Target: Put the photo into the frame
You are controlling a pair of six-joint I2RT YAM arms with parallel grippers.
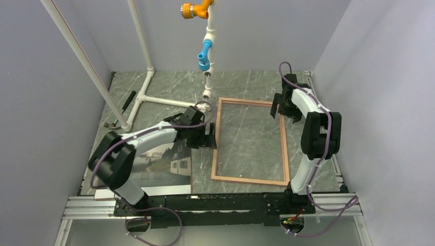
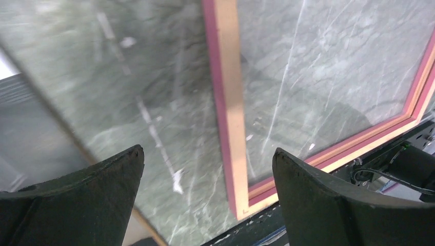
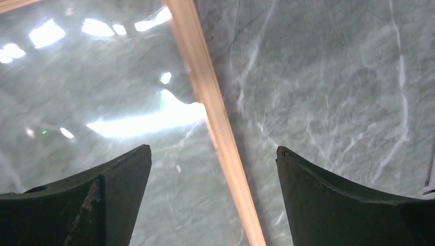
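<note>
The empty wooden frame [image 1: 251, 181] lies flat on the grey marbled table, nearly square to the table's edges. Left of it, partly under the left arm, lies the photo [image 1: 169, 171], a grey landscape with a white border. Beside the frame's left bar hangs my left gripper [image 1: 211, 136]; in the left wrist view its fingers [image 2: 77, 195] stand wide apart over that bar [image 2: 231, 107], not touching it. My right gripper [image 1: 279, 105] is open above the frame's right bar [image 3: 215, 118], which runs between its fingers in the right wrist view.
White pipes [image 1: 169, 101] stand at the back left, with a hammer [image 1: 127, 102] lying near them. A blue fitting [image 1: 205, 55] hangs from the pipe above the frame. Bare table [image 1: 251, 84] shows behind the frame.
</note>
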